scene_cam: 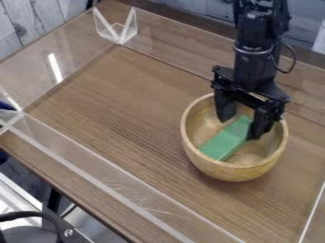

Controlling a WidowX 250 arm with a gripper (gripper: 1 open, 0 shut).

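Note:
A round tan bowl (241, 163) sits on the wooden table, holding a green block (226, 140) that lies tilted lengthwise inside. The black robot arm comes down from the top right, and its gripper (248, 114) is over the back of the bowl, its fingers reaching down around the upper end of the green block. The gripper looks open; whether its fingertips touch the block is hard to tell.
The wooden table (102, 123) is largely clear to the left. A small clear V-shaped plastic piece (116, 28) stands at the back left. Clear strips run along the front left, and a black cable lies at the bottom left corner.

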